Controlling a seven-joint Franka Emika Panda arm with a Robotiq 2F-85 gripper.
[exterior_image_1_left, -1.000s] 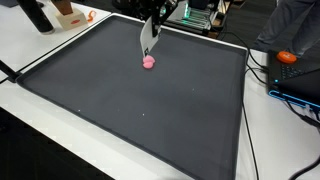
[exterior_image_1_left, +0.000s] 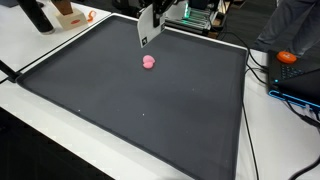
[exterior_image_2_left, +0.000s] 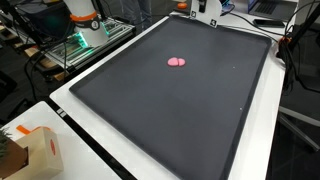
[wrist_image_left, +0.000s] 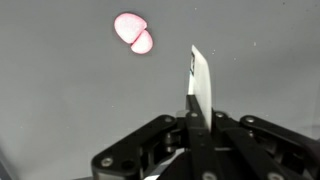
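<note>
In the wrist view my gripper is shut on a thin white flat piece (wrist_image_left: 201, 80), seen nearly edge-on and pointing away from the fingers. The same white piece (exterior_image_1_left: 151, 23) hangs upright in exterior view 1, its lower end above the dark board. Only its lower part (exterior_image_2_left: 206, 11) shows at the top of exterior view 2. Two pink pieces, one larger (wrist_image_left: 129, 26) and one smaller (wrist_image_left: 143, 42), lie touching on the board, apart from the white piece. From outside they look like two overlapping round pink lobes (exterior_image_2_left: 176, 62).
The dark board (exterior_image_1_left: 130, 100) is otherwise bare, with wide free room around the pink pieces. A white table margin (exterior_image_1_left: 110, 135) runs along its edge. A wooden-looking block (exterior_image_2_left: 40, 155) stands at the near left in exterior view 2, off the board.
One second ago the white piece hung lower, its end close to the pink pieces. It has risen away from them; the pink pieces look unmoved.
</note>
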